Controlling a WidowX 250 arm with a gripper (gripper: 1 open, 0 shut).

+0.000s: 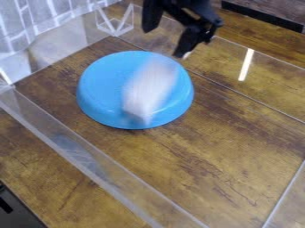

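Observation:
A blue round disc [103,91], like a shallow upturned plate, lies on the wooden surface left of centre. A pale block [146,89], blurred, is over the disc, apart from the gripper; whether it rests on it or is falling is unclear. The black gripper [177,28] is at the top, above and beyond the disc, blurred, its fingers open with nothing between them.
Bare wooden table [220,151] fills the right and front. Clear transparent walls or strips run along the left and right. A white ribbed object [42,27] is at the top left.

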